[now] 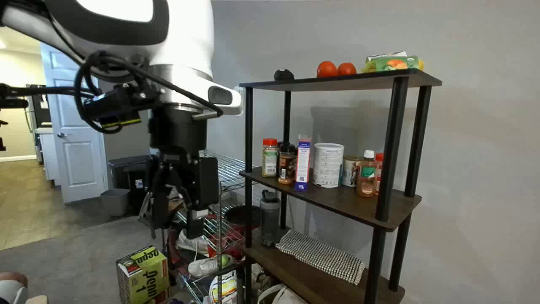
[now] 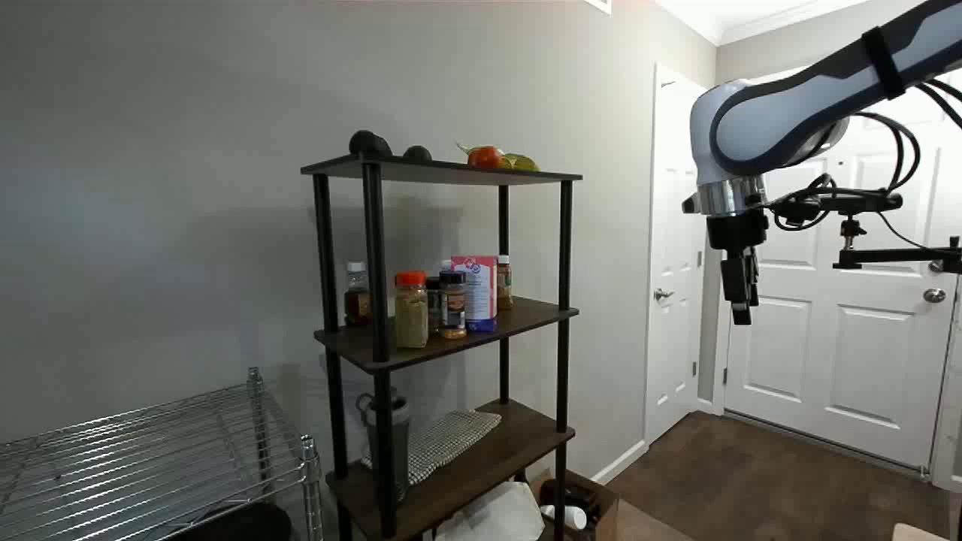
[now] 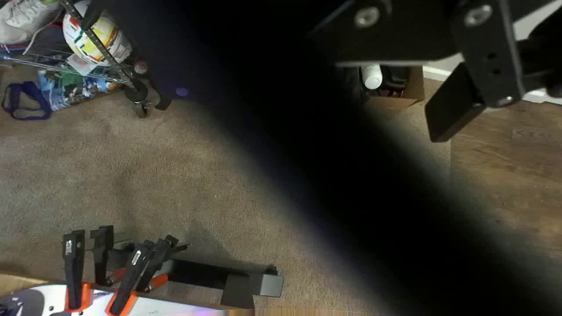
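Note:
My gripper [image 1: 173,231] hangs pointing down in front of the shelf unit, its fingers apart and nothing between them. From the other side, the gripper [image 2: 741,311] shows edge-on, well clear of the shelves to the right. One finger pad [image 3: 454,102] appears at the right of the wrist view, where a blurred black band covers much of the middle. The dark shelf unit [image 1: 331,205] has three visible levels. On its top are a dark round item [image 1: 284,74], two red tomatoes [image 1: 327,69] and a green produce bag [image 1: 395,63].
The middle shelf carries a red-capped spice jar [image 1: 269,158], a blue-and-white box [image 1: 302,164], a white canister [image 1: 328,165] and bottles. Below lie a grey bottle [image 1: 269,218] and checked cloth [image 1: 321,256]. A wire rack [image 2: 153,460] adjoins; clamps [image 3: 126,274] sit near the base.

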